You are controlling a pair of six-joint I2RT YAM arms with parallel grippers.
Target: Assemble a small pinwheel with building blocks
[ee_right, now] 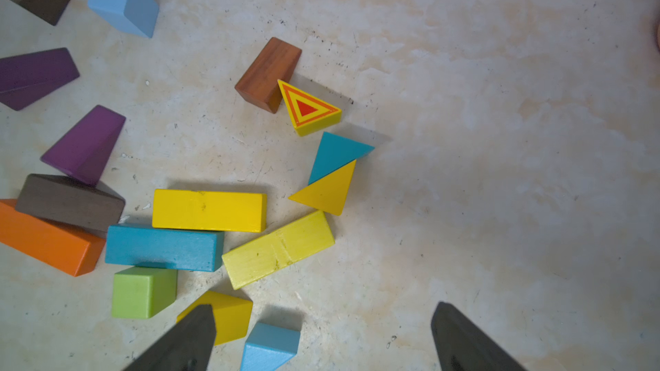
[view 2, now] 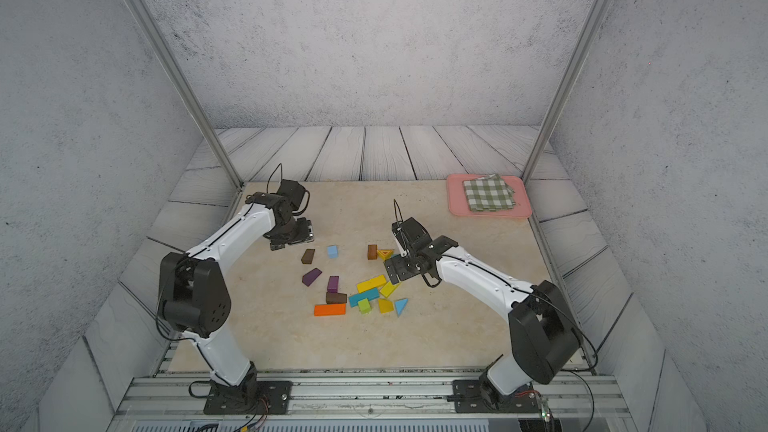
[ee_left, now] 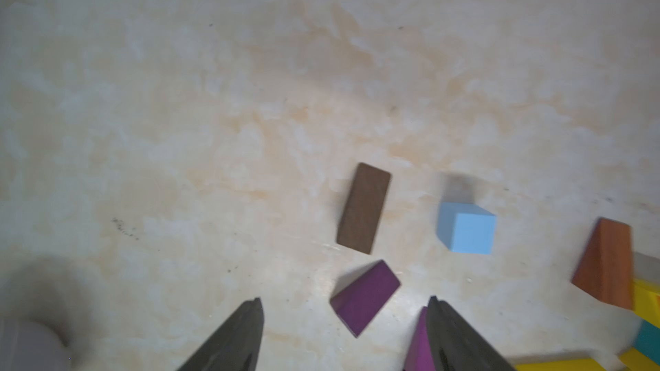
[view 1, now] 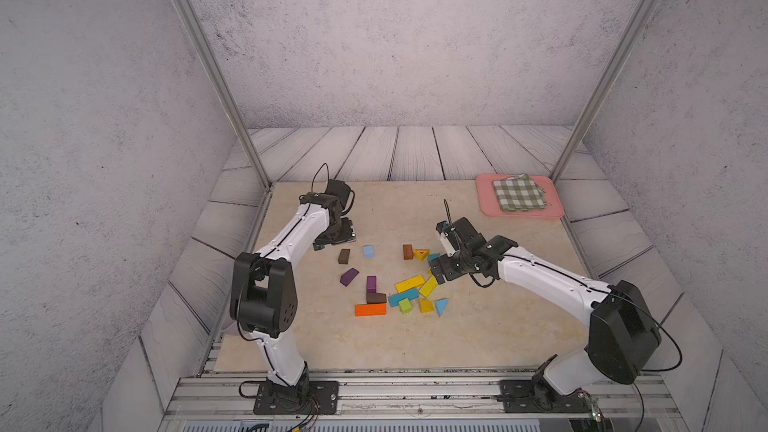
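My left gripper is open and empty, hovering at the back left above bare table. A light blue cube (ee_left: 471, 228), a dark brown block (ee_left: 364, 207) and a purple block (ee_left: 365, 296) lie apart from it below. Also open and empty, my right gripper hangs to the right of the block group. Under its camera, a yellow triangle with a red centre (ee_right: 309, 110) touches a reddish-brown block (ee_right: 269, 72). A teal triangle (ee_right: 337, 155) meets a yellow triangle (ee_right: 328, 189). Yellow bars (ee_right: 209, 210) and a blue bar (ee_right: 165, 247) lie close together.
An orange bar (view 1: 370, 309), a green block (view 1: 405, 305) and a light blue triangle (view 1: 441, 306) lie at the front of the group. A pink tray (view 1: 552, 209) with a checked cloth (view 1: 518, 193) stands back right. The right half of the table is mostly free.
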